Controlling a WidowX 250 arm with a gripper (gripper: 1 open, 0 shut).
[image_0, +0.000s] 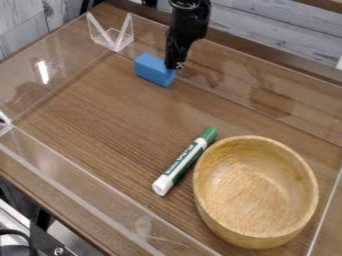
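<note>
My black gripper (178, 56) is at the top centre, just above and behind a blue block (155, 69) on the wooden table; it looks shut, and whether it touches the block is hard to tell. A green-and-white marker (185, 161) lies diagonally at the lower centre, beside a large tan bowl (254, 226) at the lower right.
A clear plastic object (111, 36) stands at the upper left, and another clear object (4, 124) is at the left edge. The middle and upper right of the table are clear. A raised ledge runs along the back.
</note>
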